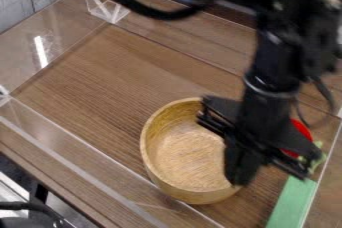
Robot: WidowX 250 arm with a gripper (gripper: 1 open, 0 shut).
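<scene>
My black gripper [241,162] hangs over the right side of a wooden bowl [171,147], blurred by motion; whether its fingers are open or shut is unclear. A red round object [301,132] is partly hidden behind it on the right. A green object [290,212] lies at the lower right, beside the bowl.
The wooden table [80,82] is clear at the left and middle. A clear plastic piece [107,2] stands at the back left. Dark cables run at the lower left edge.
</scene>
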